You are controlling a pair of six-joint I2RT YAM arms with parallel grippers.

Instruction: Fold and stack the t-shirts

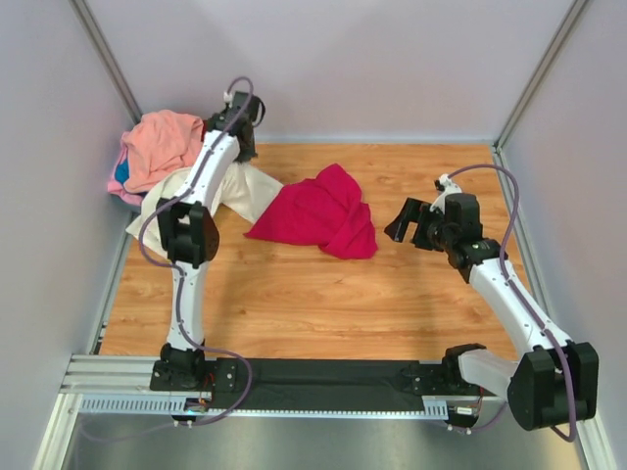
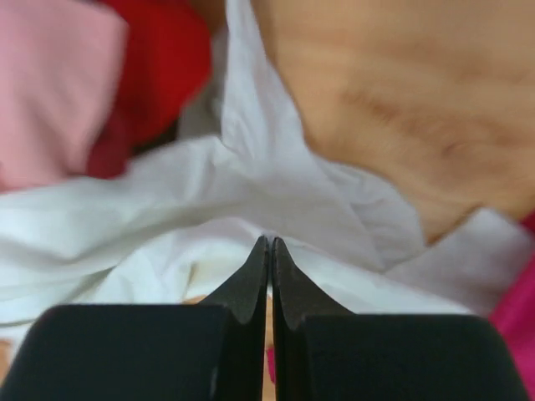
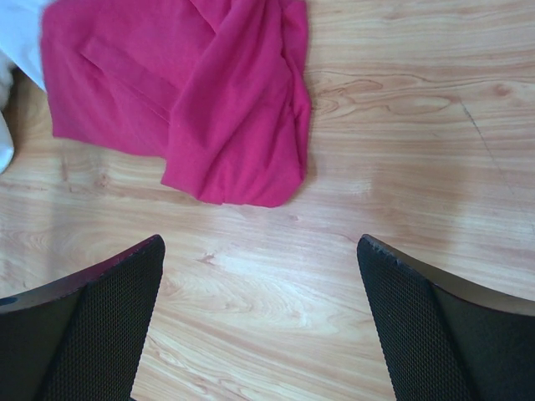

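Observation:
A white cloth runs from the left wall to the magenta shirt. My left gripper is shut on it, and in the left wrist view a ridge of the white fabric rises to the closed fingertips. The magenta shirt lies loosely spread mid-table, one edge against the white cloth. To its right, my right gripper stands open and empty above bare wood. The right wrist view shows the shirt's folded corner beyond the parted fingers. The left arm covers part of the white cloth.
Crumpled clothes are heaped at the far left: a salmon one on top, a blue one at the side and a red one on the heap's right. Bare wood stretches across the front and right of the table.

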